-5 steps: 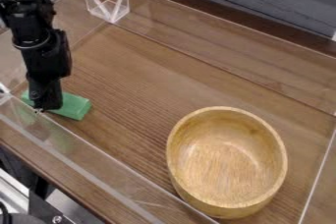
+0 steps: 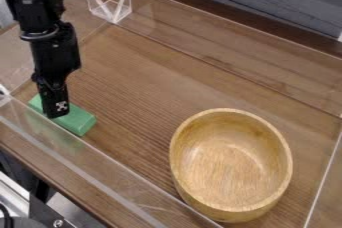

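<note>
The black gripper [image 2: 54, 105] reaches down at the left of the camera view, its tip over a green block [image 2: 74, 121] that lies on the wooden table [image 2: 174, 42]. The gripper looks shut. Whether anything is between its fingers is hard to make out.
A round wooden bowl [image 2: 230, 163] sits at the lower right. Clear panels run along the front, right and back of the table, with a clear bracket [image 2: 112, 10] at the back left. The middle of the table is free.
The gripper and arm have shifted slightly since a second ago. The green block has turned and moved a little towards the front.
</note>
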